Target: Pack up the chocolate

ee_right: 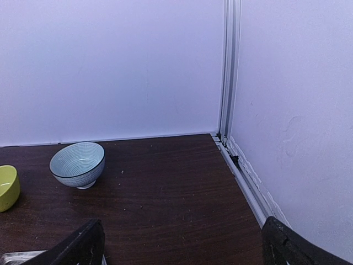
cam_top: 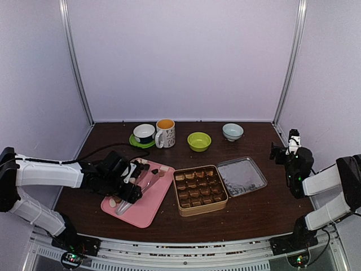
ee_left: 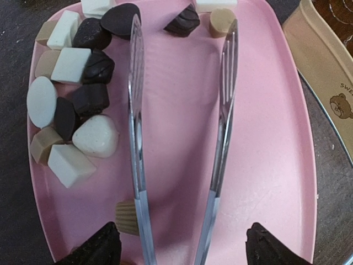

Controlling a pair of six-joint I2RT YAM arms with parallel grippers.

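Observation:
A pink tray [cam_top: 148, 209] at the left carries dark, white and beige chocolates; in the left wrist view a white piece [ee_left: 71, 165], a dark piece [ee_left: 90, 100] and a beige piece [ee_left: 222, 22] lie on it, with metal tongs [ee_left: 138, 160] among them. My left gripper is over the tray, fingers apart on either side of the tongs, holding nothing visible. A gold compartmented box [cam_top: 201, 209] stands right of the tray, its compartments looking empty. My right gripper is raised at the right side, open and empty, facing the back wall.
A metal tray [cam_top: 242, 175] lies right of the box. A green bowl [cam_top: 199, 141], a light blue bowl [cam_top: 233, 131], a mug [cam_top: 166, 134] and a white dish on a green plate [cam_top: 144, 133] stand at the back. The right of the table has free room.

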